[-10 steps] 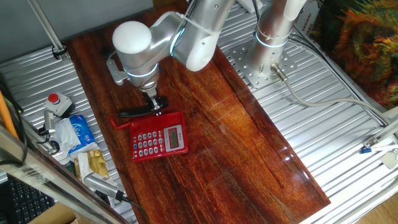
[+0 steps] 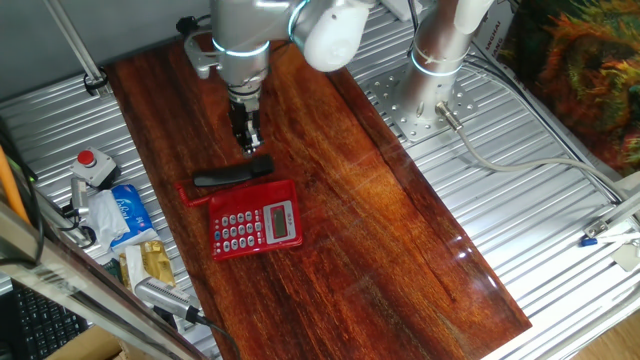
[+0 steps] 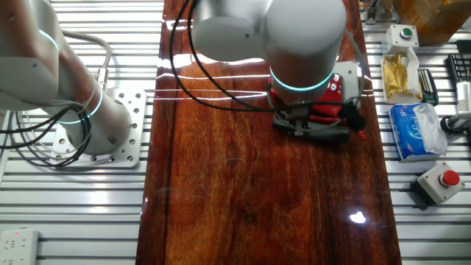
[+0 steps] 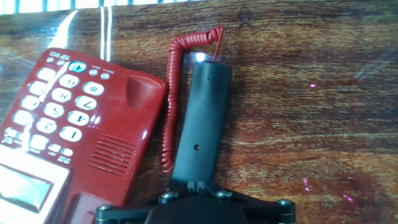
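Observation:
A red desk phone [image 2: 255, 218] with white keys and a small display lies on the wooden table. Its black handset [image 2: 232, 173] rests off the cradle, along the phone's back edge. In the wrist view the handset [image 4: 202, 124] points away from me, and the coiled red cord [image 4: 173, 99] runs beside it. My gripper [image 2: 251, 150] is just behind the handset's right end and looks shut, with nothing visible between its fingers. In the wrist view the gripper covers the near end of the handset. The arm hides much of the phone [image 3: 331, 92] in exterior view 2.
The wooden board [image 2: 380, 260] is clear to the right of the phone. Left of it, on the slatted frame, are a red-topped button box [image 2: 92, 165], a blue packet [image 2: 130, 215] and a grey device [image 2: 165, 298]. The arm's base [image 2: 425, 95] stands at the back right.
My gripper has moved from over the handset toward the back of the table, and the arm has shifted with it. Handset and phone lie in about the same place.

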